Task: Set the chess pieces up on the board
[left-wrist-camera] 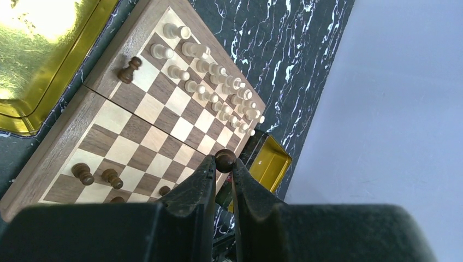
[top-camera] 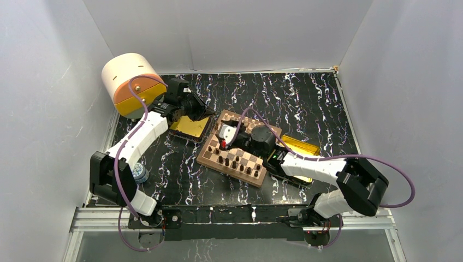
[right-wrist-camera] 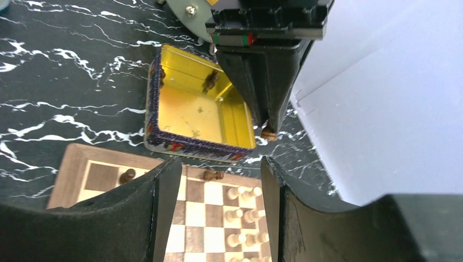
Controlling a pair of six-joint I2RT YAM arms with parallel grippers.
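Note:
My left gripper (top-camera: pixel 211 113) is shut on a dark chess piece (left-wrist-camera: pixel 225 161), its rounded end showing between the fingertips; the type of piece cannot be told. In the right wrist view that piece's brown end (right-wrist-camera: pixel 268 134) pokes out below the left fingers. Over the board (left-wrist-camera: pixel 60 131) my right gripper has its fingers apart, nothing between them. Further down, a dark piece (right-wrist-camera: pixel 213 175) leans or lies near the board's edge, apart from the other dark pieces (left-wrist-camera: pixel 83 173). Light pieces (left-wrist-camera: pixel 177 31) stand in two rows along one side.
One yellow tin (top-camera: pixel 191 126) sits left of the board, with a few dark pieces (right-wrist-camera: pixel 211 81) inside. Another yellow tin (top-camera: pixel 301 146) is at the board's right, partly under the right arm. A rounded cabinet (top-camera: pixel 136 82) stands at the back left. The back right table is clear.

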